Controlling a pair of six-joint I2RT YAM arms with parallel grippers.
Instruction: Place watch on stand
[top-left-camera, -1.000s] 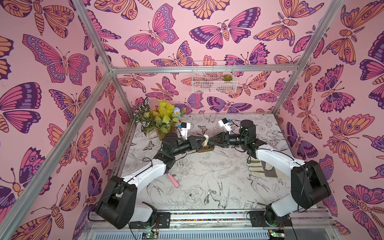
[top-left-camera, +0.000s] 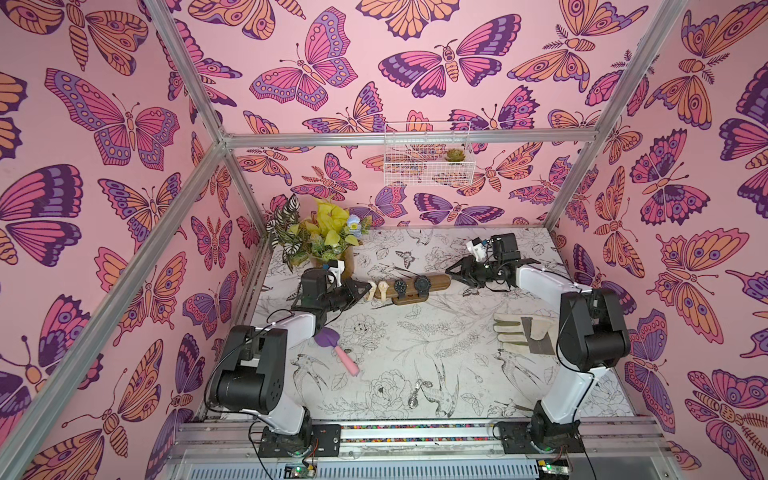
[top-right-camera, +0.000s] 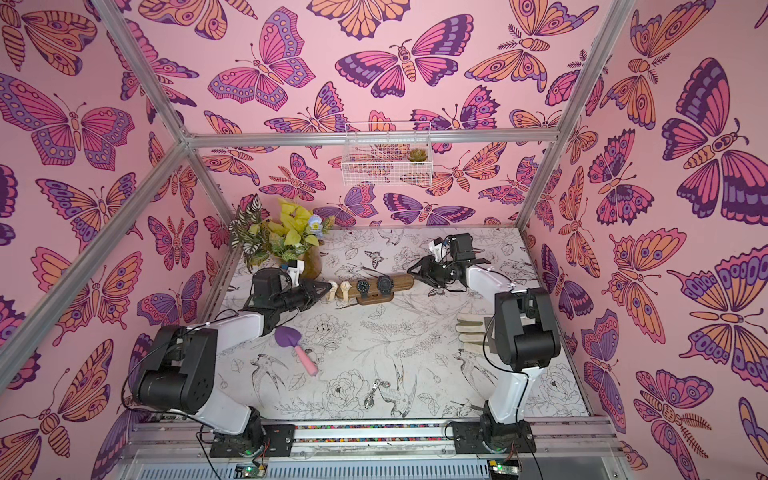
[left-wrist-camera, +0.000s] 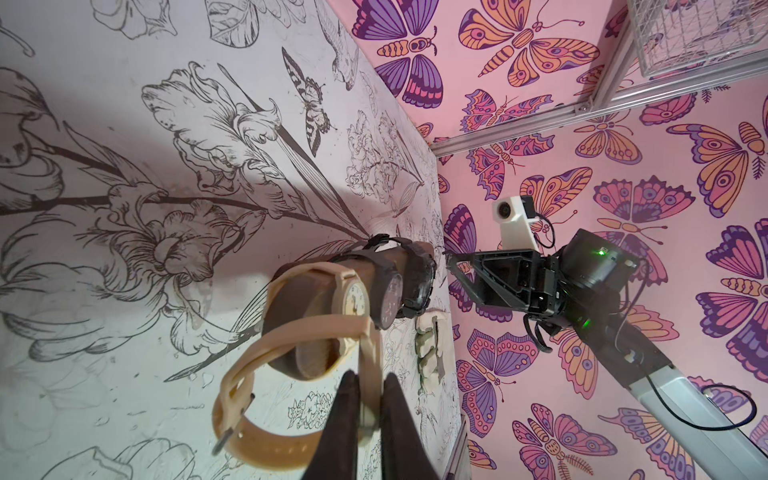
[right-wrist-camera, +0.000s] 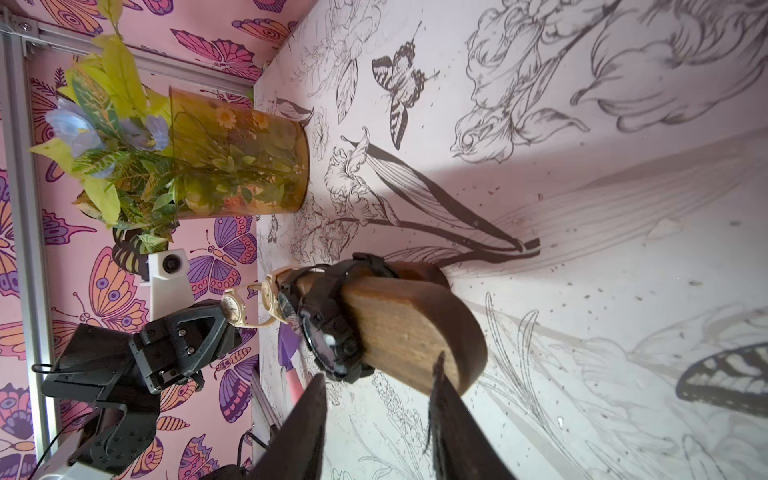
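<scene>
A wooden watch stand lies mid-table, carrying a tan watch and two dark watches. My left gripper is shut on a second tan watch, its band looped, held just beside the stand's left end. My right gripper is open, with nothing between its fingers, at the stand's right end, whose bare wood shows in the right wrist view.
A flower vase stands at the back left. A purple trowel with pink handle and a glove lie toward the front. The front middle is clear. A wire basket hangs on the back wall.
A second ago both grippers met over the stand around a light watch. They have since moved apart, the left taking the tan watch leftward, the right moving off to the right.
</scene>
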